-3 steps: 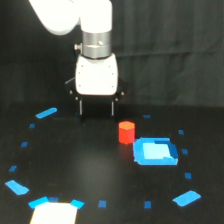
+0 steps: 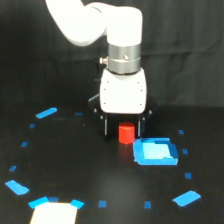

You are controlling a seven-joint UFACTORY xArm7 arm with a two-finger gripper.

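A small red block [image 2: 126, 134] rests on the black table. Directly above it is my gripper [image 2: 124, 125], pointing down, with one dark finger showing to each side of the block's upper part. The fingers stand wide, and dark gaps are visible between the block and both fingers. How far the fingertips reach down beside the block is hard to make out against the dark background. Just right of and in front of the block lies a blue-rimmed tray [image 2: 176, 158] with a pale floor.
Blue tape strips mark the table, including one at the front left [image 2: 16, 187] and one at the front right [image 2: 186, 198]. A pale square-topped object [image 2: 52, 213] is cut off at the bottom edge. The table's middle front is clear.
My arm has moved right and lower, bringing the open gripper from left of the red block to over it. The block and the blue-rimmed tray have stayed where they were.
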